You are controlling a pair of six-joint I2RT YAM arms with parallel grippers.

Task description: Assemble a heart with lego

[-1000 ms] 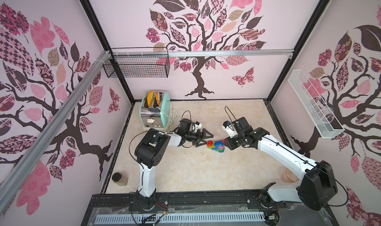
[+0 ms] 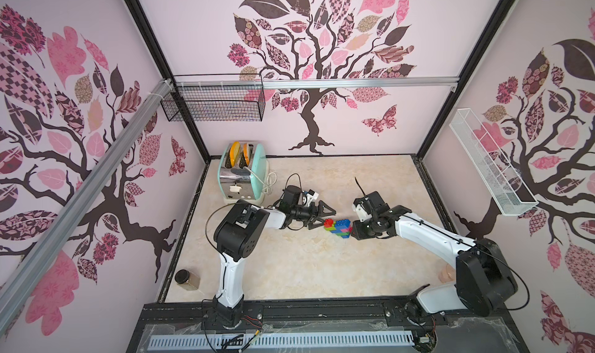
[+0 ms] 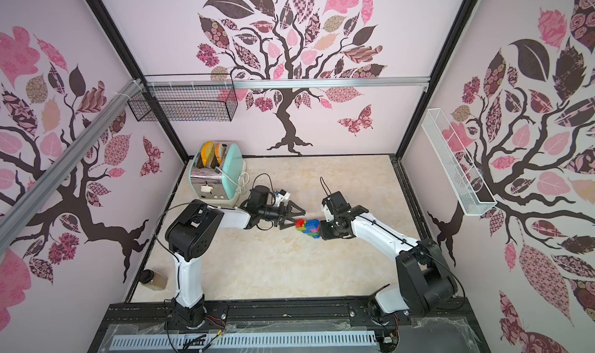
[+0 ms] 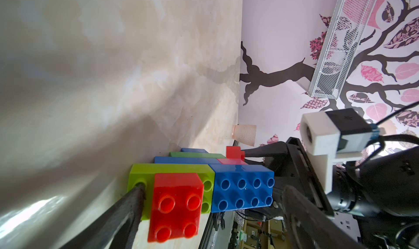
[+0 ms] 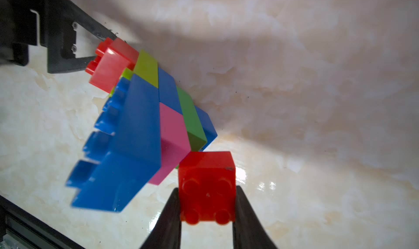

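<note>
The lego build lies on the table in the middle, made of stacked blue, pink, green and lime bricks; its large blue brick (image 4: 242,183) and lime brick (image 4: 144,170) form the widest row. A red brick (image 4: 176,205) is seated on the lime one's studs. My right gripper is shut on another red brick (image 5: 207,161), held close to the pink brick (image 5: 172,135) and green brick (image 5: 191,118); whether they touch, I cannot tell. My left gripper stands open at the seated red brick's end, its fingers wide apart with no brick clamped.
A toaster (image 2: 241,173) occupies the back left corner, and a dark-lidded jar (image 2: 187,279) the front left. On the right, a pinkish cup (image 4: 244,134) sits near the edge. Bare table surrounds the build, front and back.
My right gripper has moved lower along the build's side. The left arm has shifted only slightly.
</note>
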